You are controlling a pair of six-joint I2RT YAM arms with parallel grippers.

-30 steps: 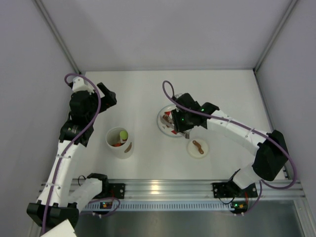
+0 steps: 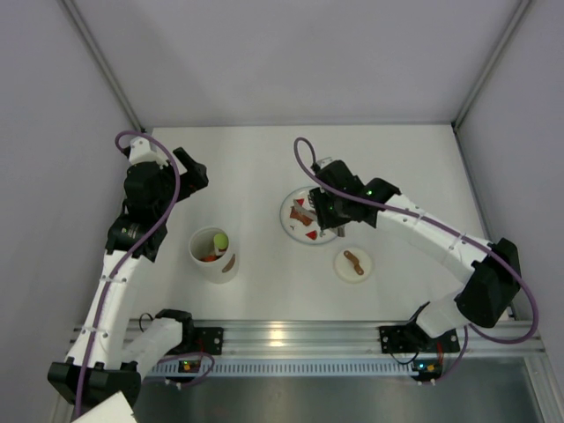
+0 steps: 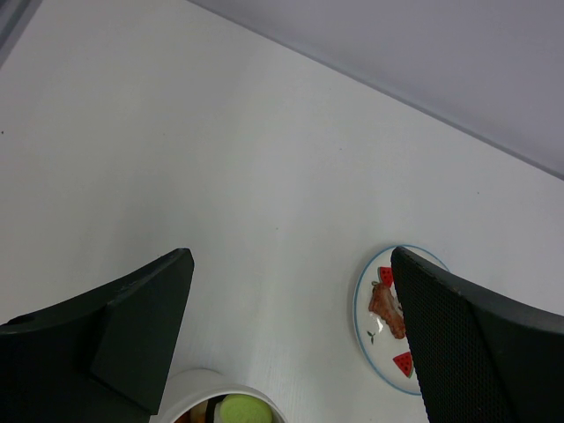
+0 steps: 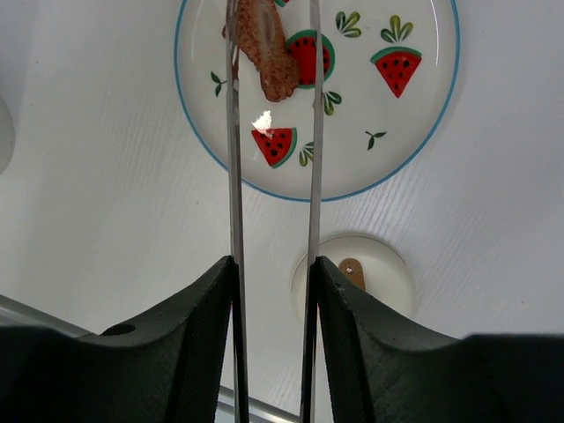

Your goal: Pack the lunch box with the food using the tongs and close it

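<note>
A white round container (image 2: 204, 269) with a green round piece (image 2: 220, 241) and other food inside stands at left. A brown meat piece (image 2: 300, 216) lies on a white plate (image 2: 288, 229) with a blue rim and watermelon prints. My right gripper is above that plate, its black fingers (image 4: 339, 308) apart. A pair of long metal strips (image 4: 236, 185), like tongs, runs between them toward the meat (image 4: 269, 53); the strips stand apart and their far ends are out of frame. My left gripper is open and empty, raised behind the container.
A small cream plate (image 2: 344, 271) with a brown elongated piece (image 2: 354, 263) sits in front of the larger plate. Bare white table (image 2: 260, 291) lies between container and plates. Walls bound the left, right and back sides.
My right gripper and the metal strips have shifted slightly to the right over the plate, and more of the meat shows in the top view. The left arm and container have stayed still.
</note>
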